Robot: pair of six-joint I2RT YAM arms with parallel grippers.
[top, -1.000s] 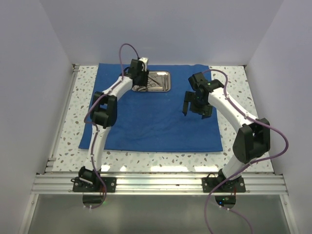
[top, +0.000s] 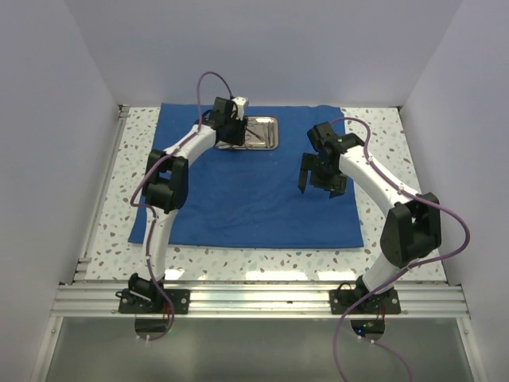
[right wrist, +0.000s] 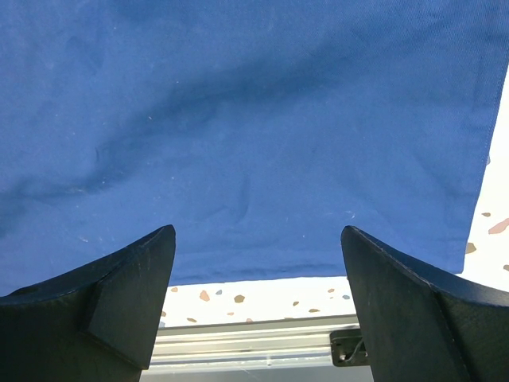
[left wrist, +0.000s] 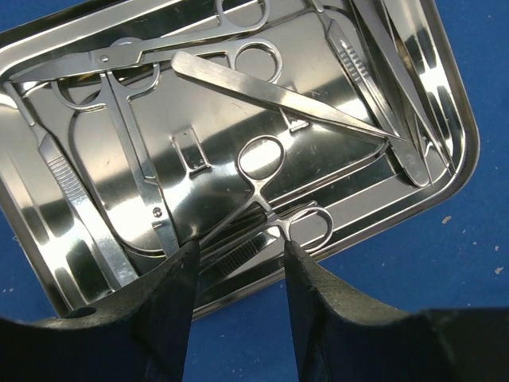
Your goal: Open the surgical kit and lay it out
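The steel tray lies at the back of the blue cloth, full of instruments: scissors, tweezers, scalpel handles and small ringed scissors. My left gripper hangs over the tray's near edge, fingers apart on either side of the lower part of the small ringed scissors, none visibly gripped. My right gripper stands open over bare cloth at the right, nothing between its fingers.
The cloth is clear in the middle and front. A speckled white table shows round it, bounded by walls and a metal front rail.
My left gripper has shifted slightly to the right over the tray. The right arm stays in place.
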